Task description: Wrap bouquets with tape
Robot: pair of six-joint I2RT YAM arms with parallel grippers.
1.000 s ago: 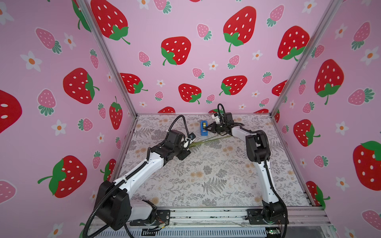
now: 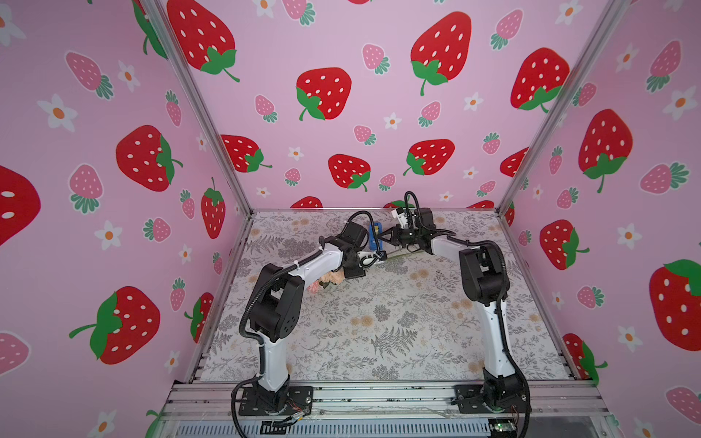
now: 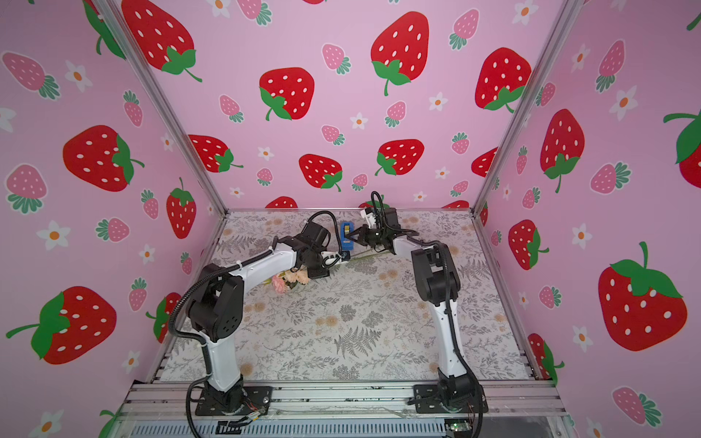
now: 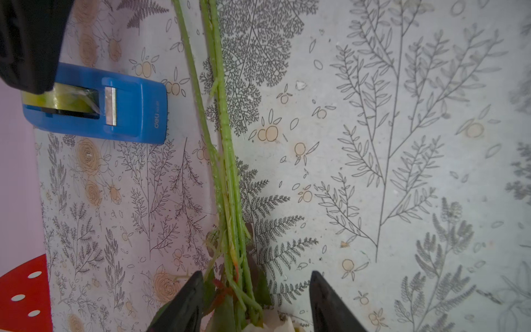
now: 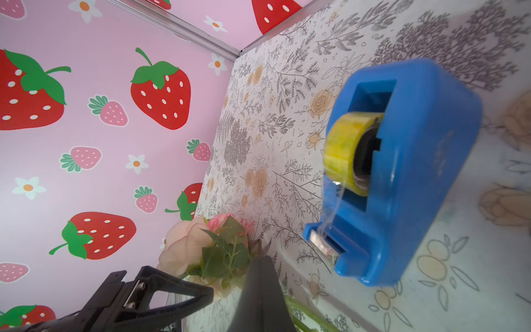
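Observation:
The blue tape dispenser [image 5: 426, 155] stands on the table, holding a yellow roll [image 5: 345, 152]. From the roll a clear strip [image 5: 333, 213] runs down to the cutter, outside my right fingers. My right gripper is shut beside the cutter end, nothing visible between its fingers. In the left wrist view, green stems [image 4: 224, 138] lie beside the dispenser. My left gripper is open above the bouquet, one finger on each side of the stems where they meet the blooms. Pink and peach blooms [image 5: 188, 249] show in the right wrist view; the left arm partly covers them from above.
Both arms meet near the back middle of the table [image 2: 409, 321], close together around the dispenser. The front and right of the table are clear. A pink strawberry-patterned wall [image 5: 110, 166] rises behind.
My left gripper has moved back and right, lower over the stems. The right gripper has shifted slightly away from the dispenser.

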